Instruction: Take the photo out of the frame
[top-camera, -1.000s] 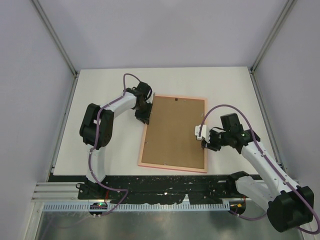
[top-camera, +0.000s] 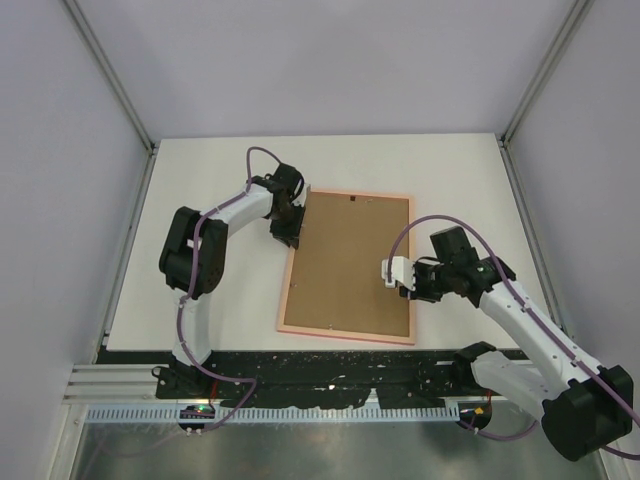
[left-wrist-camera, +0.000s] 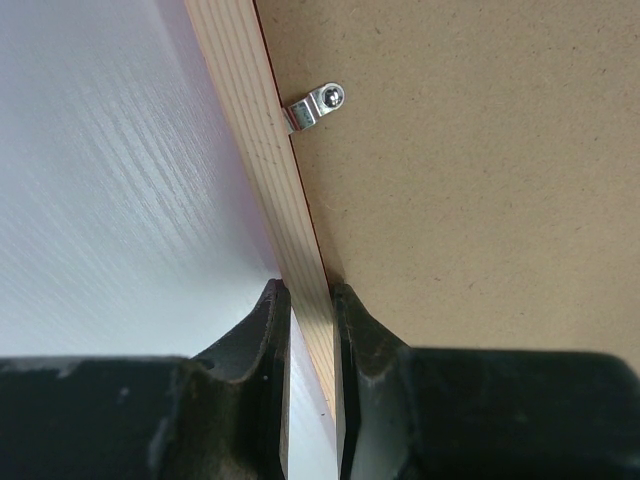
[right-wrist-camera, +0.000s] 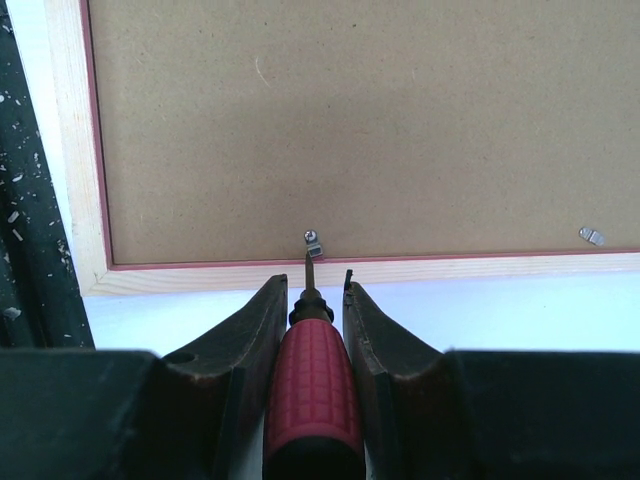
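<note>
The picture frame lies back side up, its pale wooden border (top-camera: 290, 285) around a brown backing board (top-camera: 350, 265). My left gripper is shut on the border's left side, one finger on each side of the wood. Held in my right gripper is a screwdriver with a red handle (right-wrist-camera: 312, 375). Its thin tip reaches a small metal clip (right-wrist-camera: 312, 243) at the right side of the frame; whether they touch is hard to tell. Another clip (right-wrist-camera: 591, 236) sits farther along that side, angled. A third clip (left-wrist-camera: 314, 107) shows near my left gripper. The photo is hidden.
The white table (top-camera: 210, 290) is bare around the frame. Grey walls (top-camera: 70, 190) stand at both sides and the back. A dark strip (right-wrist-camera: 30, 250) runs along the table's front edge, close to the frame's lower border.
My right arm has shifted slightly to the left over the frame's right side. The left arm and the frame look unmoved.
</note>
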